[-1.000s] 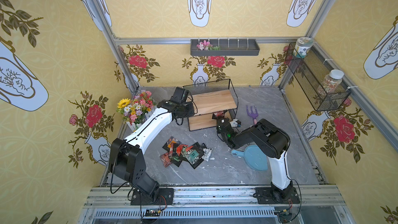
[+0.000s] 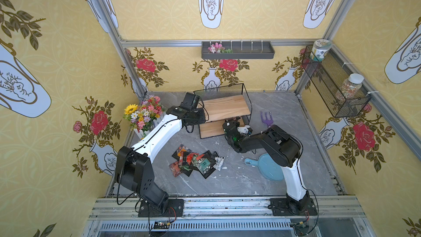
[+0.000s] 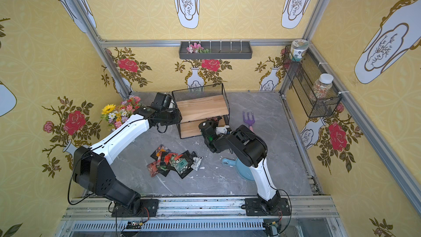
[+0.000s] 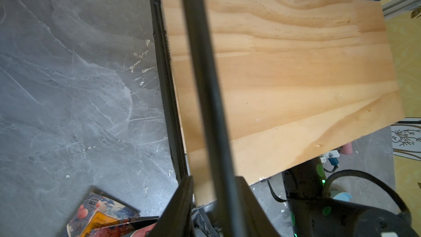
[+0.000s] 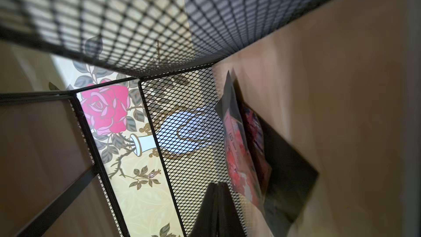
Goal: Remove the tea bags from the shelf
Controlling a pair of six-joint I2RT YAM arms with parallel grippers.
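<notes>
The two-tier shelf [image 2: 225, 107] has black mesh sides and wooden boards. Inside its lower tier, in the right wrist view, a red-patterned tea bag [image 5: 236, 153] leans up beside a dark packet [image 5: 285, 182]. My right gripper is shut just left of them, nothing visible between its fingers. Several other tea bags [image 2: 197, 162] lie piled on the table in front of the shelf. At the shelf's left side, my left gripper has its fingers apart, with a blurred black frame bar [image 4: 208, 83] running between them; contact cannot be made out.
A flower bunch [image 2: 144, 114] stands behind the left arm. To the right lie a purple fork [image 2: 266, 118] and a blue round board [image 2: 270, 167]. A mesh wall rack [image 2: 335, 83] holds jars. Tabletop left of the shelf [image 4: 79, 105] holds the flower bunch.
My right gripper has moved left and further into the lower tier, covering the red packet seen there before. Its fingers have just shut to the left of the red-patterned tea bag there, without catching it. My left arm has not visibly moved, and the pile on the table is unchanged.
</notes>
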